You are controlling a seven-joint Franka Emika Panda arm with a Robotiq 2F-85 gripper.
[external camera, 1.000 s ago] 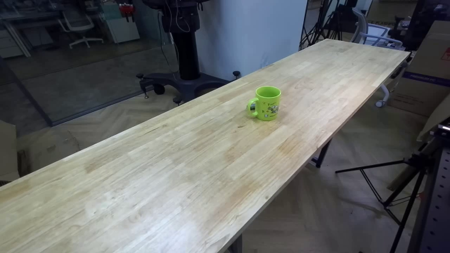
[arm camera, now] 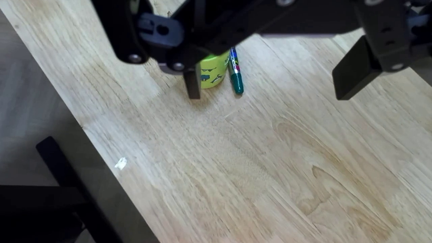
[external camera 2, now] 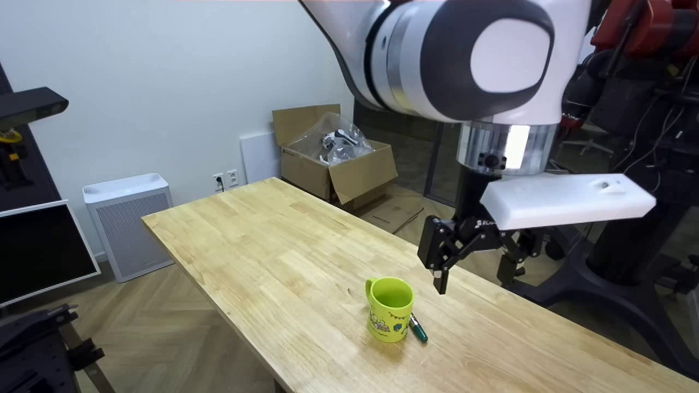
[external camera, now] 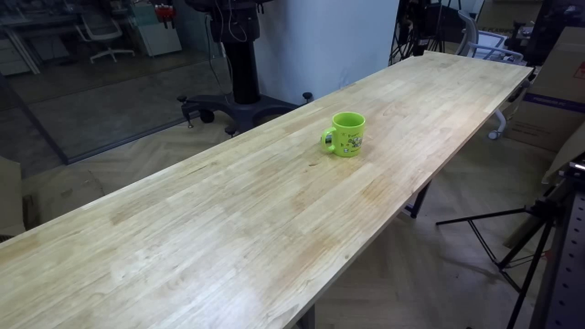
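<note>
A lime-green mug (external camera: pixel 348 135) stands upright on the wooden table, its handle toward the left in exterior view 1. Beside the mug (external camera 2: pixel 389 313), a marker (external camera 2: pixel 418 328) with a green cap lies on the tabletop in exterior view 2. My gripper (external camera 2: pixel 474 278) hangs above the table there, off to the right of both, with its fingers wide apart and empty. In the wrist view, one finger of the gripper covers part of the mug (arm camera: pixel 212 75), and the marker (arm camera: pixel 236 73) shows between the two fingers, down on the wood.
Bare wood surrounds the mug on the table (external camera: pixel 230 236). Past the table's far end in exterior view 2 sits an open cardboard box (external camera 2: pixel 347 167). A black wheeled stand (external camera: pixel 244 109) is close to the table's long edge; a tripod (external camera: pixel 534 219) stands on the other side.
</note>
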